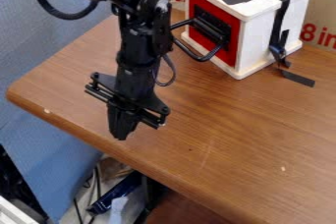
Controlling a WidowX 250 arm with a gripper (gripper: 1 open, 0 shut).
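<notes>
The black robot arm reaches down from the top left, with its gripper (122, 122) pointing downward over the left part of the wooden table. Whether the fingers are open or shut is hard to tell. At the back right stands a white box (272, 12) with a red front (206, 28), a black handle bar across it and black straps over it. The gripper is apart from the box, in front of it and to the left.
A cardboard box (319, 27) is behind the white box. The right and front of the table are clear. Past the table's left edge are a blue padded surface (39, 61) and some clutter below.
</notes>
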